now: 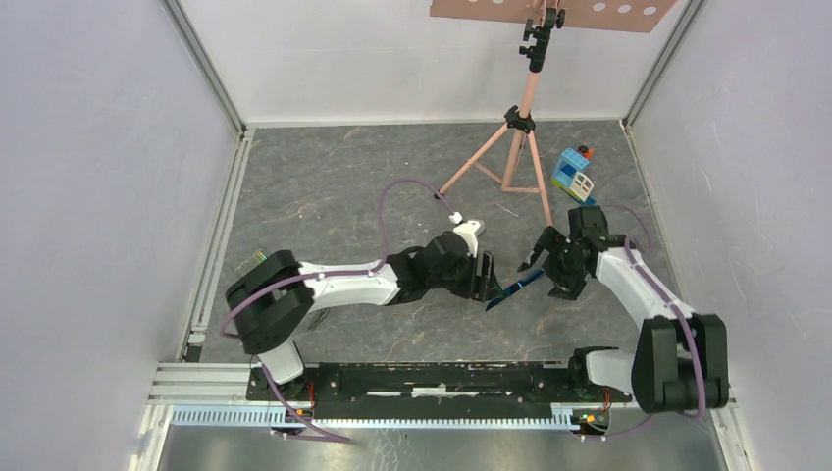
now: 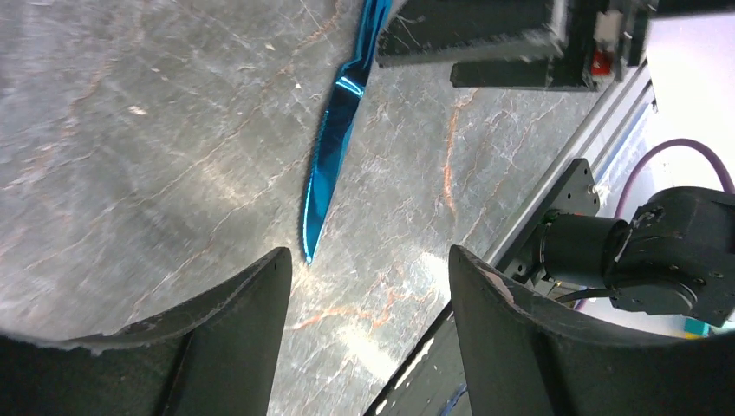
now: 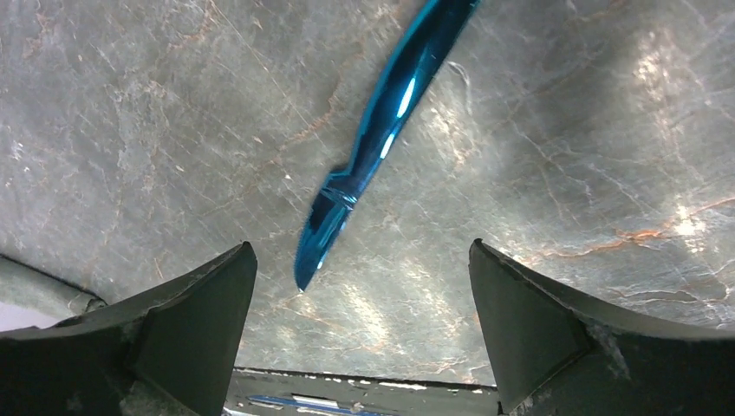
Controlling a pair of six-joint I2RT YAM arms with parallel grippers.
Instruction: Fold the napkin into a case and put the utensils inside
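A shiny blue knife [image 1: 520, 285] lies slanted on the grey marbled surface, between my two grippers. My left gripper is open, with the knife's pointed end [image 2: 321, 195] just ahead of the gap and nothing held. Also open and empty, my right gripper has its fingers to either side of the knife's short end section [image 3: 322, 227], above the surface. At the far left, a small shiny yellow-green thing [image 1: 260, 256] pokes out beside the left arm; the arm hides most of whatever lies there.
A pinkish tripod [image 1: 520, 157] stands at the back, its legs behind the grippers. A blue toy house [image 1: 572, 175] sits at the back right. Free surface spreads across the back left. White walls bound both sides, and a dark rail [image 1: 442, 378] runs along the front.
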